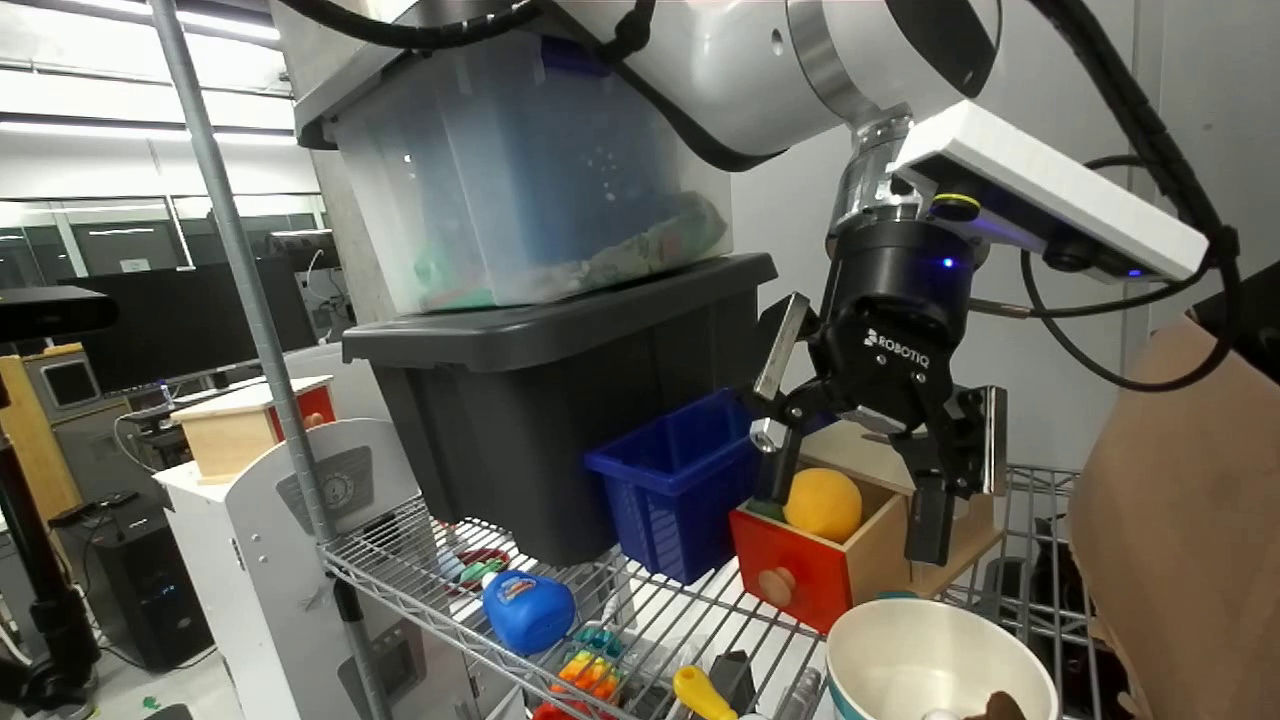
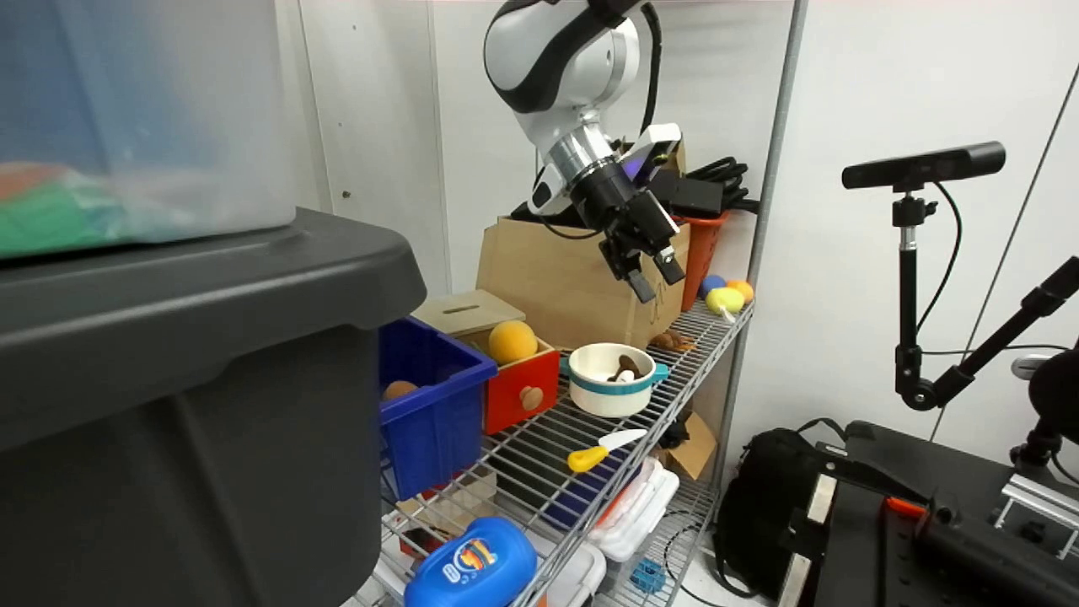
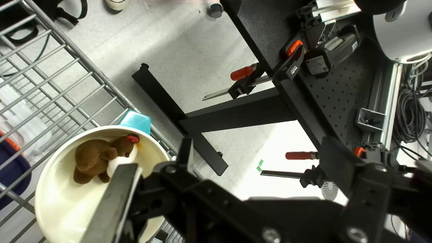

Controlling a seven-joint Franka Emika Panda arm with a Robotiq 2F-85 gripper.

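My gripper (image 1: 854, 510) hangs open above the shelf, nothing between its fingers. In exterior view 2 the gripper (image 2: 657, 280) is clearly above a white pot (image 2: 609, 403) with teal handles. A brown plush toy (image 3: 92, 158) with a white face and red top lies inside the pot (image 3: 60, 202), seen best in the wrist view. One finger (image 3: 111, 202) overlaps the pot in that view without visible contact. An orange ball (image 1: 823, 504) rests in the red-fronted wooden drawer (image 1: 768, 564), behind the fingers in exterior view 1.
A blue bin (image 1: 672, 492) stands beside the drawer, next to a large dark tote (image 1: 528, 420). On the wire shelf lie a yellow-handled knife (image 2: 589, 457) and a blue bottle (image 2: 475, 566). A cardboard box (image 2: 566, 283) stands behind the pot.
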